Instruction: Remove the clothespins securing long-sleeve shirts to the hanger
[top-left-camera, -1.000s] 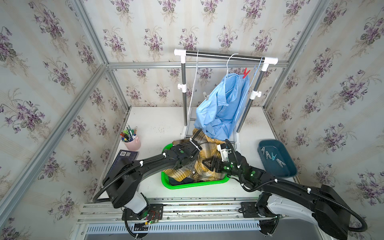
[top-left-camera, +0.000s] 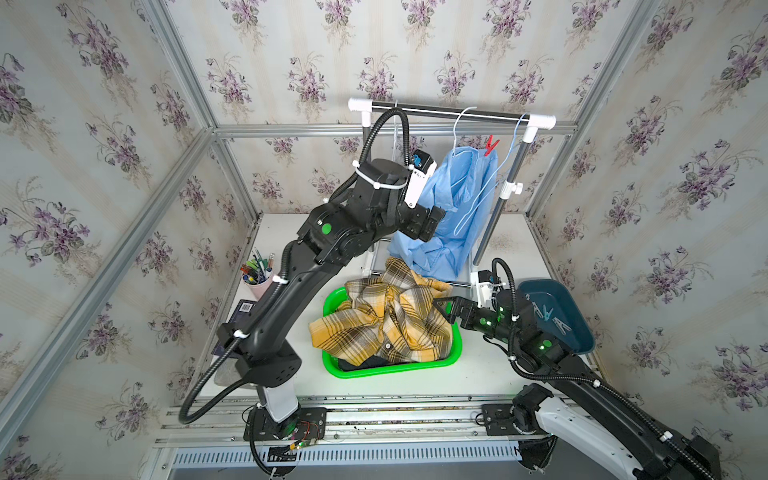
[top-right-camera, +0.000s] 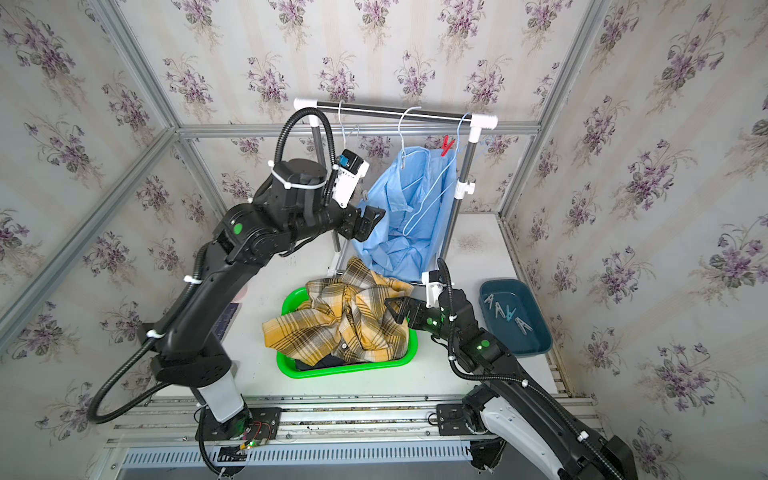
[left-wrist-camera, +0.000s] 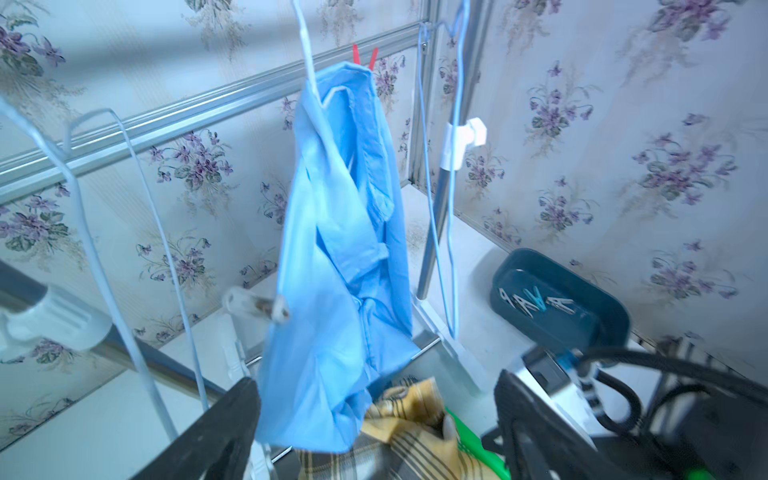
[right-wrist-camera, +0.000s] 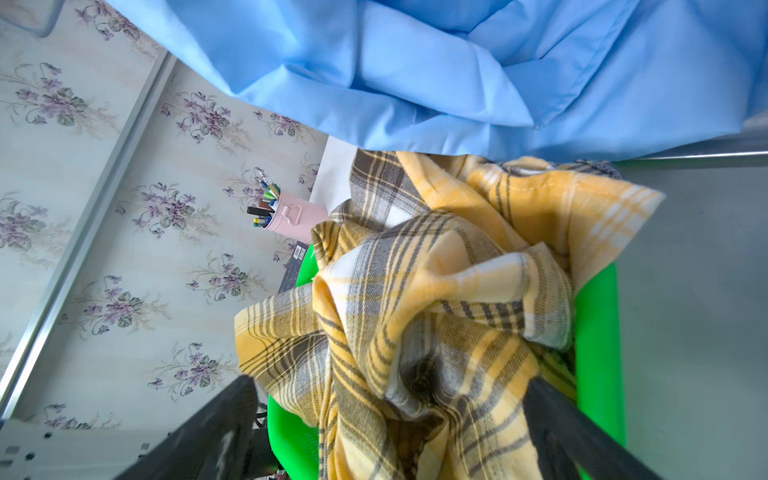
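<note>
A light blue shirt (top-left-camera: 452, 200) hangs from the middle hanger (top-left-camera: 456, 128) on the rack. At its far shoulder a red clothespin (top-left-camera: 490, 145) is clipped. A greyish clothespin (left-wrist-camera: 257, 304) sticks out from the near edge of the shirt in the left wrist view; in the top views my left arm covers it. My left gripper stands open, raised in front of the shirt's left side, nothing between its fingers. My right gripper is open above the yellow plaid shirt (top-left-camera: 388, 316), which lies bunched in the green basket (top-left-camera: 392, 370).
A blue-green tray (top-left-camera: 588, 340) with several clothespins (top-left-camera: 553, 316) lies at the right. Bare hangers hang on both sides of the blue shirt. A pink pen cup (top-left-camera: 266, 286) stands at the left. The rack's right post (top-left-camera: 494, 224) stands near the shirt.
My left arm has swung up from the basket to the height of the hanging shirt. The right gripper has shifted slightly right. The bare hangers have swung.
</note>
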